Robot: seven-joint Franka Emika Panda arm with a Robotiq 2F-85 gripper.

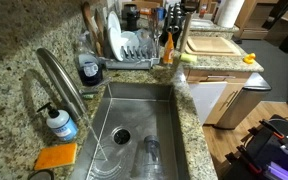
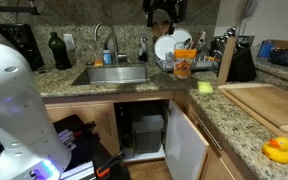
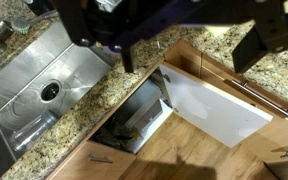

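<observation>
In the wrist view my gripper stands open, its two dark fingers wide apart, with only counter and cabinet below between them. Beneath it is the speckled counter edge, and further down a white cabinet door hangs swung out from the cupboard. A dim grey bin-like thing stands inside that cupboard. To the left lies the steel sink, holding a clear plastic container beside the drain. In exterior view 2, dark gripper parts hang high over the counter near the sink.
An orange sponge and a soap bottle sit left of the sink. Behind it stands a dish rack with plates. A wooden cutting board and a yellow toy duck rest on the right counter.
</observation>
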